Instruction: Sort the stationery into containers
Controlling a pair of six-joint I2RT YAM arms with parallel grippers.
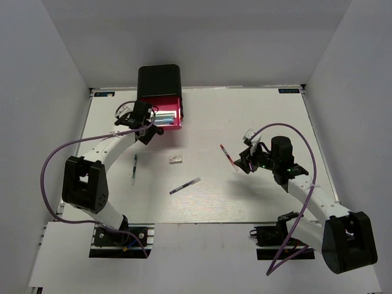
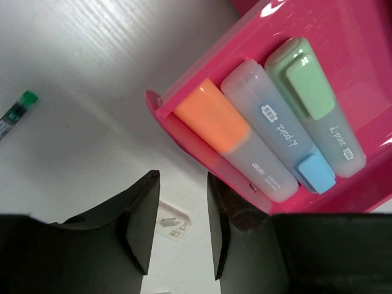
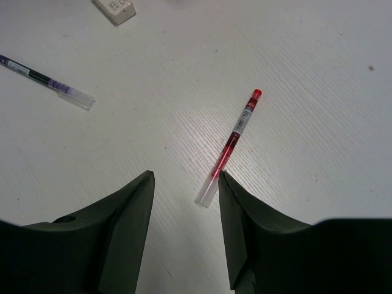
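Observation:
A pink drawer stands out from the black box at the back left. In the left wrist view it holds an orange highlighter, a blue highlighter and a green highlighter. My left gripper is open at the drawer's front wall, nothing between its fingers. Over the table, my right gripper stands open near the clear end of a red pen, not holding it. A white eraser, a purple pen and a green-ended pen lie loose.
Free table lies between the eraser and the red pen, and across the back right. The drawer's front edge rises close to my left fingers. A purple cable loops along the left arm.

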